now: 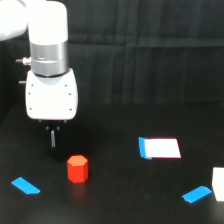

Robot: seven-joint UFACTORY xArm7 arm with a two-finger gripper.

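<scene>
A red block with a six-sided outline sits on the dark table in the lower left of the view. My gripper hangs from the white arm, above and a little left of that block, with a gap between them in the picture. Its dark fingers blend into the black background, so how far apart they are is unclear. I see no object at the fingertips.
A blue strip lies left of the red block. Right of centre is a white card with blue and red edges. Another blue strip lies beside a white object at the right edge. Centre table is clear.
</scene>
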